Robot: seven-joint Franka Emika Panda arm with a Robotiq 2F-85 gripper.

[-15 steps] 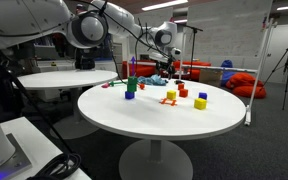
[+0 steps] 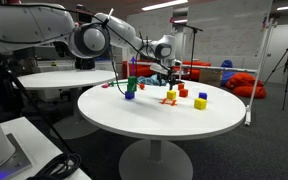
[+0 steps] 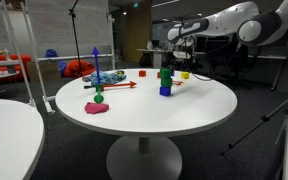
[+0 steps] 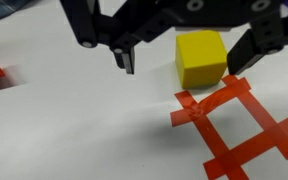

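A yellow cube (image 4: 201,58) rests on the white table at the corner of a red tape square (image 4: 242,130). My gripper hangs above it, open, its left finger (image 4: 126,50) well clear and its right finger (image 4: 246,52) close to the cube's right side in the wrist view. Nothing is gripped; I cannot tell how high the fingers are over the cube. In exterior view 1 the same cube (image 2: 171,95) appears just below the gripper's end.
A second yellow cube (image 2: 200,104), a blue cube (image 2: 203,96) and orange-red blocks (image 2: 183,93) stand to the right. Toward the left are a green object (image 2: 132,84) and another blue cube (image 2: 130,96). The front of the round table (image 2: 144,120) is clear.
The arm has come lower and shifted slightly right in exterior view 1, bringing the gripper nearer the yellow cube. The objects on the table have not visibly moved.
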